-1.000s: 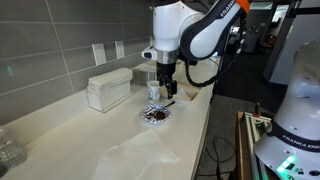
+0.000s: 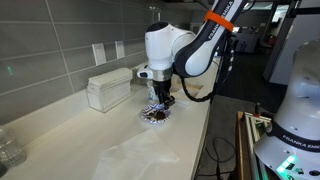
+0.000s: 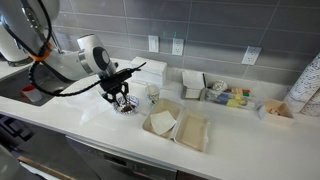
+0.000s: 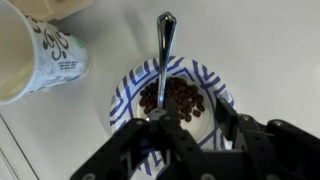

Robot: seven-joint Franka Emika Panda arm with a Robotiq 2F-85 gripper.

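Observation:
A white bowl with blue stripes (image 4: 122, 105) holds small brown round pieces (image 4: 184, 98) and stands on the counter. In the wrist view a metal spoon (image 4: 164, 55) rests in the bowl, its handle reaching over the rim. My gripper is right over the bowl, fingers apart, and the brown pieces show through the gap. The spoon's lower part runs close to the left finger (image 4: 160, 128); whether they touch, I cannot tell. In exterior view 2 the gripper (image 3: 119, 99) hangs low over the bowl (image 3: 128, 108).
A patterned white cup (image 4: 60, 50) stands close beside the bowl. Beyond it are two shallow trays (image 3: 192, 130), a container of colourful items (image 3: 238, 98) and a wooden box (image 3: 277, 115). A white box (image 3: 150, 71) lines the wall. The counter's front right is clear.
The arm has come down, bringing my gripper from above to low over the bowl. The bowl and cup look to be in the same places.

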